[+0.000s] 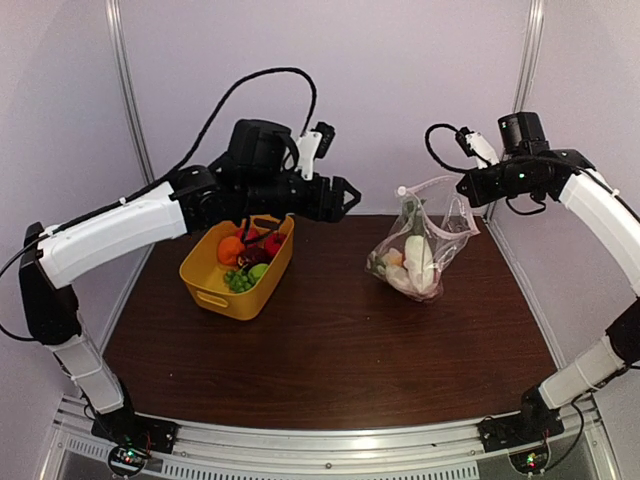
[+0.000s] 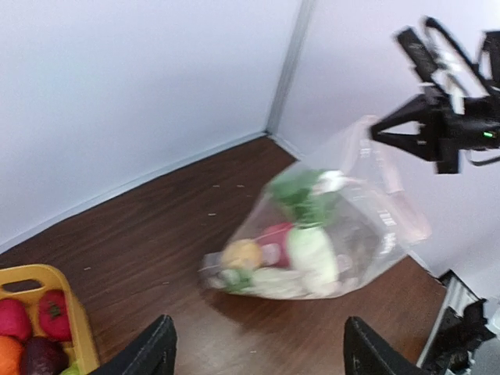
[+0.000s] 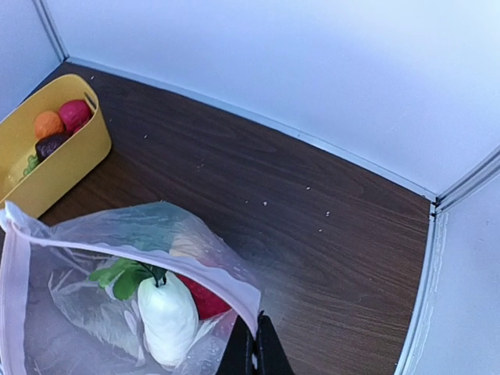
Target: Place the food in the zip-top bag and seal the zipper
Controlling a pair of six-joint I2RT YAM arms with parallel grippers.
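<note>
A clear zip top bag (image 1: 447,254) with a pink-white rim hangs by its rim from my right gripper, which is shut on that edge. Its mouth gapes. Through the plastic show a white vegetable (image 3: 167,319) with green leaves (image 3: 121,275), something red (image 3: 205,295) and a tan round item (image 2: 241,254). Left of the bag, clear of it, my left gripper (image 1: 350,200) stands open and empty; its two fingers (image 2: 148,350) are apart in the left wrist view. Whether the bag's bottom touches the table cannot be told.
The yellow basket (image 1: 222,303) on the left of the table holds an orange (image 1: 230,250), green grapes (image 1: 238,281) and other produce. The front and middle of the dark table (image 1: 330,350) are bare. White walls close in the back and sides.
</note>
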